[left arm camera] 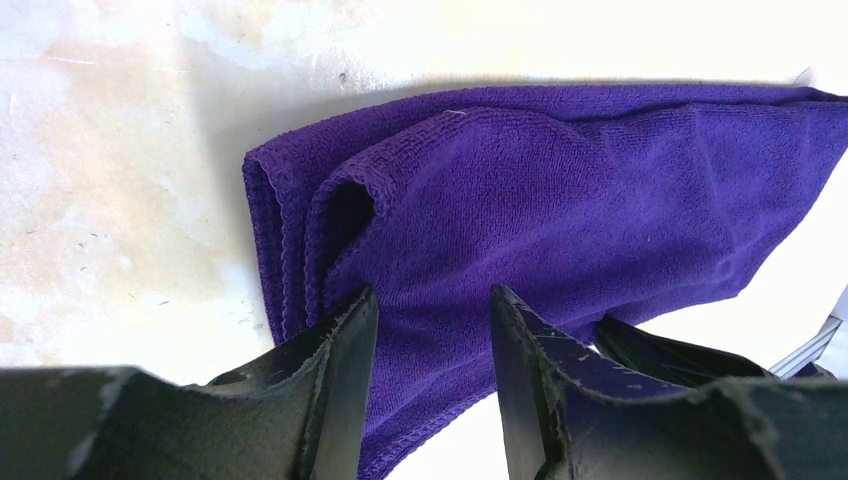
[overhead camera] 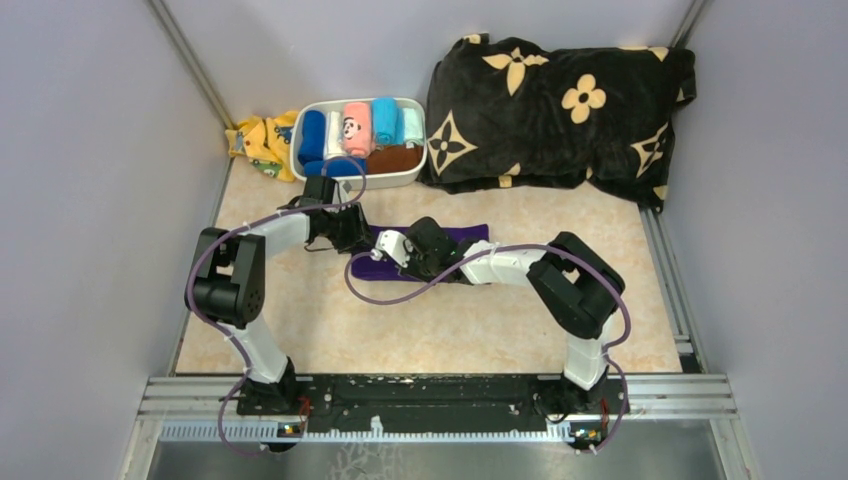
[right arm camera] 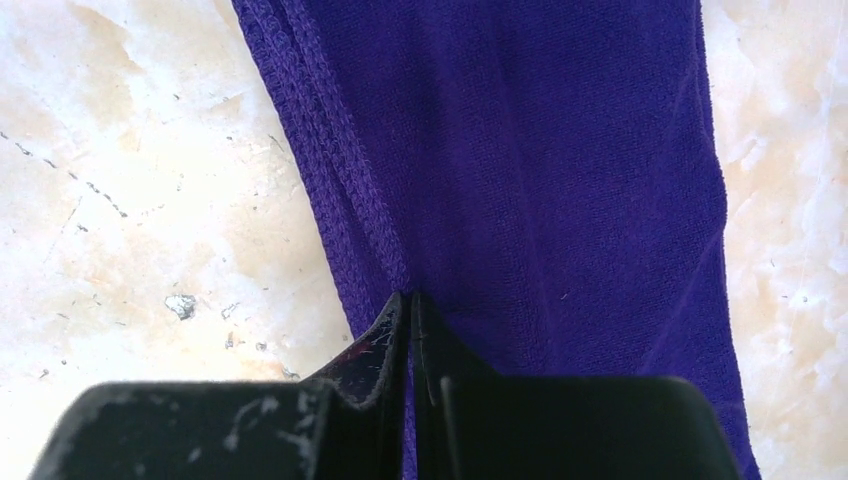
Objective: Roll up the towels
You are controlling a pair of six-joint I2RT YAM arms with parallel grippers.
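A purple towel (overhead camera: 470,234) lies folded lengthwise on the table, both grippers over it. At its left end is my left gripper (overhead camera: 352,236); in the left wrist view its fingers (left arm camera: 330,390) stand apart above a doubled, creased corner of the towel (left arm camera: 520,200), with nothing held between them. My right gripper is shut, its tips down on the towel (right arm camera: 560,150) beside the layered long edge, nothing visible between them. The top view shows the right gripper's body covering the middle of the towel.
A white bin (overhead camera: 400,178) of rolled towels stands at the back, with a yellow cloth (overhead camera: 262,140) to its left and a black patterned blanket (overhead camera: 540,120) to its right. The front of the table (overhead camera: 440,340) is clear.
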